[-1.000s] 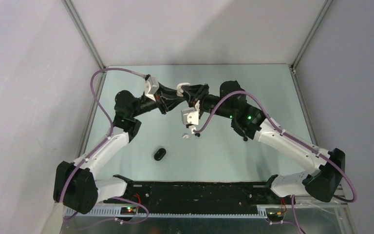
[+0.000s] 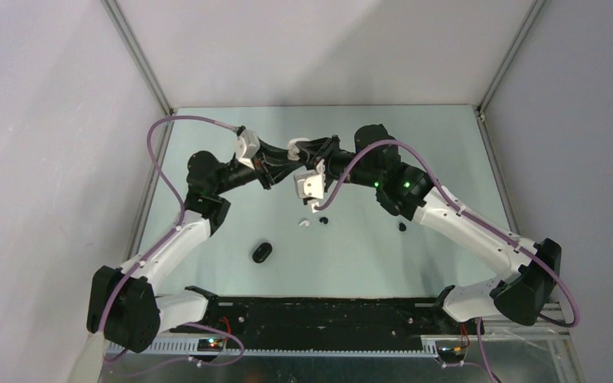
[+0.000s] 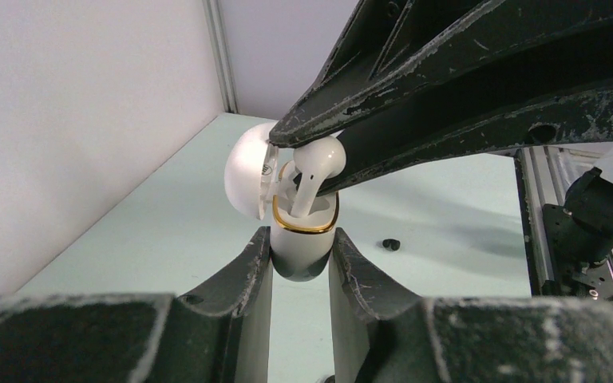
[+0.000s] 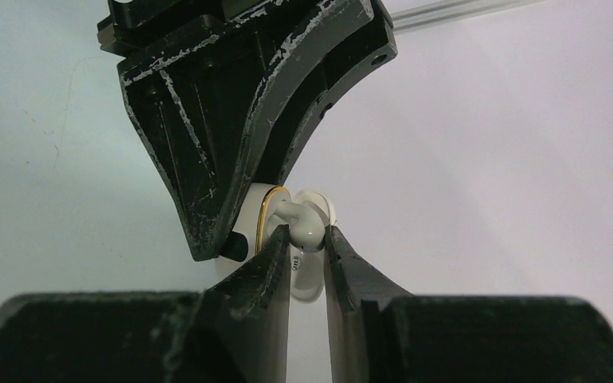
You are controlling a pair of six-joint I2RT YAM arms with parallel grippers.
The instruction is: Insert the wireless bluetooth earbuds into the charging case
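Both arms meet high above the table centre. My left gripper is shut on the white charging case (image 3: 302,259), which has a gold rim and its lid (image 3: 246,167) open. My right gripper is shut on a white earbud (image 4: 307,231), whose stem points into the case's cavity. In the left wrist view the earbud's stem sits down in the case opening, with the head held above the rim by my right fingers. How deep it is seated I cannot tell.
On the pale table (image 2: 239,215) lie a black oval object (image 2: 262,252), one small white earbud (image 2: 304,223) and small black pieces (image 2: 324,220). White walls surround the sides and back. The table is mostly clear.
The right arm has shifted slightly up in the top view over the last second, staying at the case. The left arm has hardly moved.
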